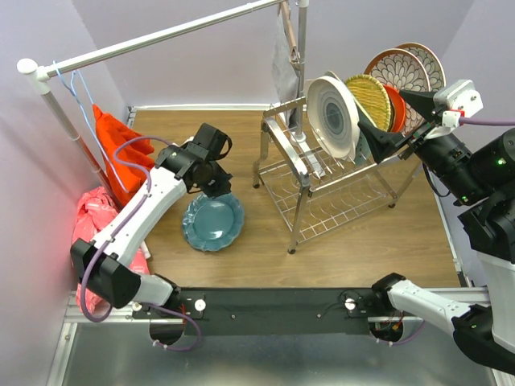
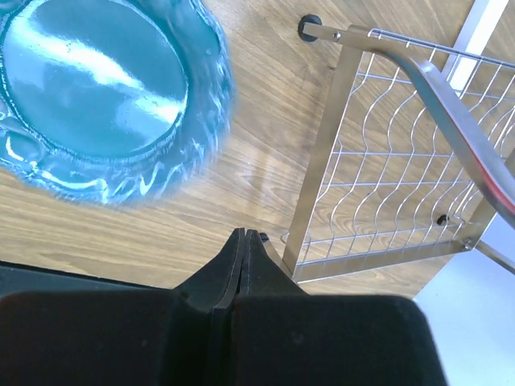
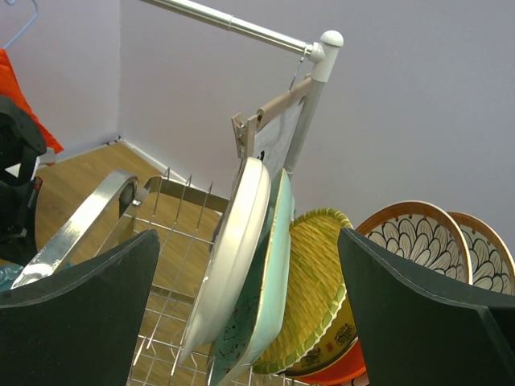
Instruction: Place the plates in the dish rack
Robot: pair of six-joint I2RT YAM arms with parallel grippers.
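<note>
A teal plate with a wavy rim lies on the wooden floor left of the dish rack. In the left wrist view, the same plate fills the upper left, clear of my left gripper, whose fingers are closed together with nothing between them. From above, the left gripper is at the plate's far edge. The rack's upper tier holds a white plate, a pale green plate, a yellow dish and patterned plates. My right gripper stands open short of the plates, its fingers apart with nothing between them.
The lower tier of the rack looks empty. An orange cloth hangs on the left and a pink cloth lies below it. A grey cloth hangs behind the rack. Bare floor lies behind the left gripper.
</note>
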